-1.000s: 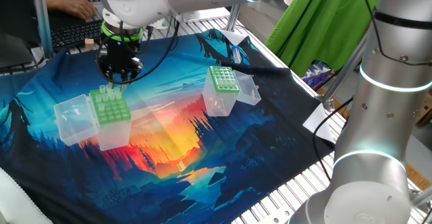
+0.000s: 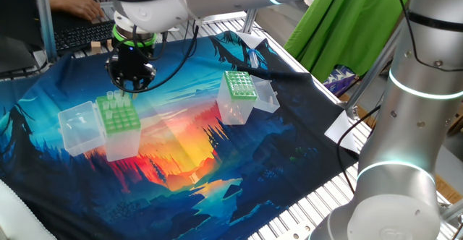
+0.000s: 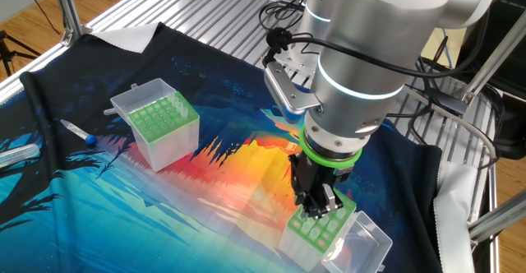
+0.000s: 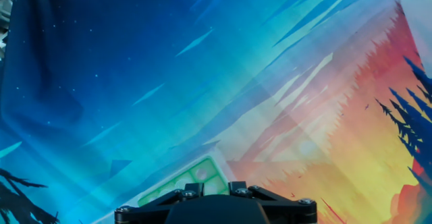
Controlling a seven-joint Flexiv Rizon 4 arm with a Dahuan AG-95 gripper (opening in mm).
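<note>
Close above the left clear box, my gripper [image 2: 132,87] points down at the green rack [image 2: 127,120] set in its top. Several clear tubes [image 2: 114,99] stand at that rack's far side. In exterior view 2 the gripper [image 3: 319,209] covers part of the same rack [image 3: 338,212]. The wrist view shows its two fingertips [image 4: 194,189] apart, with a strip of green rack [image 4: 202,173] behind the gap and nothing seen between them. A second green rack [image 2: 240,85] tops another clear box [image 2: 235,111], with clear pieces along one side.
Open clear lids [image 2: 81,128] [image 2: 266,95] stick out beside both boxes. A blue-capped pen-like item [image 3: 79,131] lies on the printed cloth [image 3: 90,224]. Between the boxes the cloth is clear. A keyboard [image 2: 83,35] and a person's hand [image 2: 78,7] are at the back left.
My gripper has shifted slightly to the right in exterior view 1, staying above the left rack. The boxes, racks and tubes look unmoved.
</note>
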